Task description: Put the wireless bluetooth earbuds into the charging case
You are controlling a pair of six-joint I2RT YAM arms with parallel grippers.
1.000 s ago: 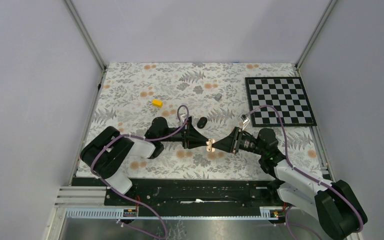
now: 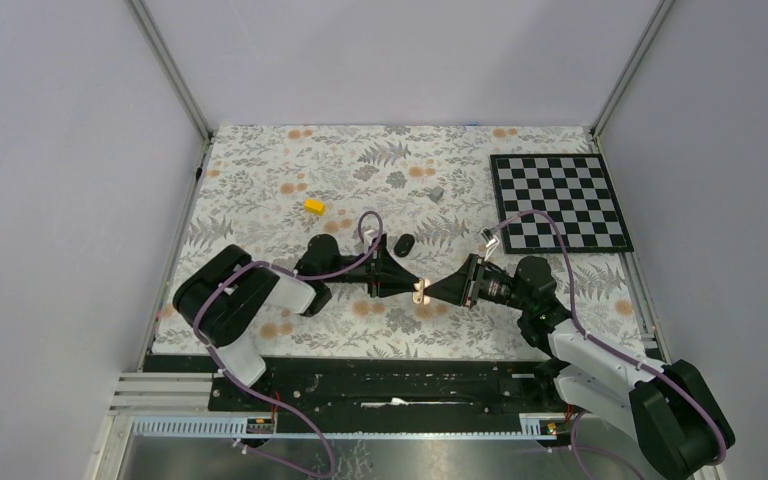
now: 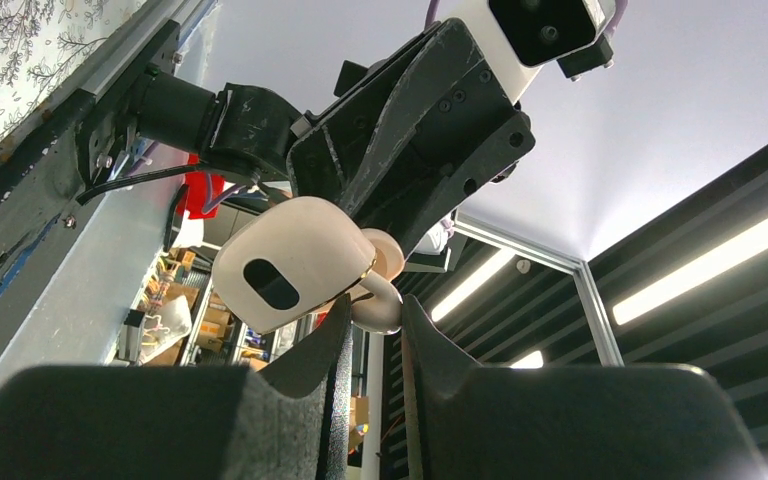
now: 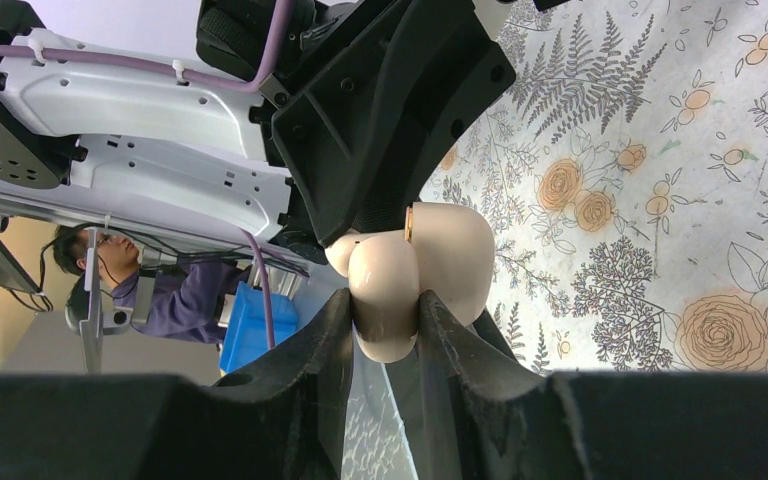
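A pale pink charging case (image 2: pixel 421 292) is held above the table between my two grippers. In the left wrist view its larger half (image 3: pixel 295 255) shows a dark oval window and a gold hinge edge; the case is open. My right gripper is shut on the case, its fingers on either side of the rounded part. An earbud (image 3: pixel 376 308) sits against the case, between the fingertips of my left gripper. Those fingers stand slightly apart; whether they grip the earbud cannot be told. How deep the earbud sits is hidden.
A black oval object (image 2: pixel 404 245) lies just beyond the grippers, with a yellow block (image 2: pixel 314 206) farther left and a small grey piece (image 2: pixel 436 194) behind. A checkered board (image 2: pixel 562 204) occupies the back right. The patterned tabletop is mostly clear elsewhere.
My left arm has shifted slightly to the right, with its elbow and cable moving most. The right arm and the case stay almost where they were.
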